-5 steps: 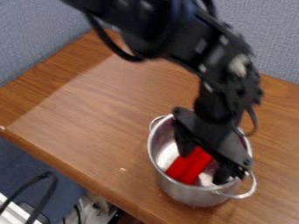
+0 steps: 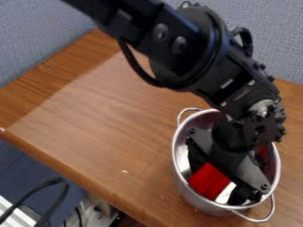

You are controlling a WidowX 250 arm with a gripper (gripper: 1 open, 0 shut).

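Note:
A silver pot (image 2: 183, 142) with two loop handles stands on the wooden table at the lower right. Inside it lies a red object (image 2: 210, 180). My black gripper (image 2: 231, 168) reaches down into the pot over the red object, its fingers open. The arm hides much of the pot's interior, so I cannot tell what else is in it.
The wooden table (image 2: 95, 115) is bare to the left of the pot. Its front edge runs at the lower left, with dark cables (image 2: 48, 186) beyond it. A grey padded wall (image 2: 260, 27) stands behind.
The pot has shifted a little to the right since a moment ago, along with my gripper, which stays down inside it. The arm above has swung lower over the pot.

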